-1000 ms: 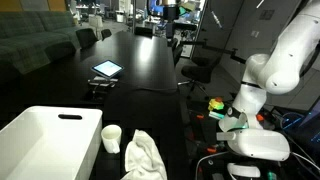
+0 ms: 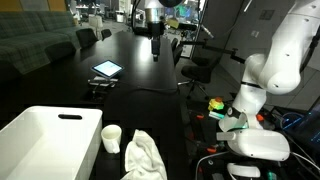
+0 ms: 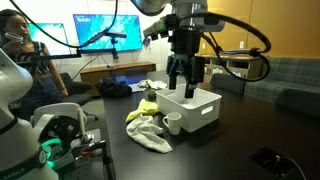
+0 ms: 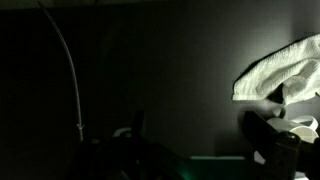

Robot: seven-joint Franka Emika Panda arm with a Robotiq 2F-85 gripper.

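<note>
My gripper is open above the dark table, with a wide gap and nothing between its fingers. A white mug (image 2: 112, 138) stands upright on the table; the wrist view shows the mug (image 4: 297, 128) at the right edge, partly behind a finger. Beside it lies a crumpled white cloth (image 3: 148, 133). The white box (image 2: 83, 150), open at the top, stands by the mug. In exterior view 1 my gripper hangs high at the top, well away from the mug, cloth and box.
A yellow cloth (image 3: 143, 108) lies beyond the white one. A flat tablet-like panel (image 2: 107, 69) and dark items with a cable rest farther along the table. Much of the tabletop between is bare.
In exterior view 1 the gripper has moved slightly left and lower, near the top middle. The mug, cloth and box have stayed put.
</note>
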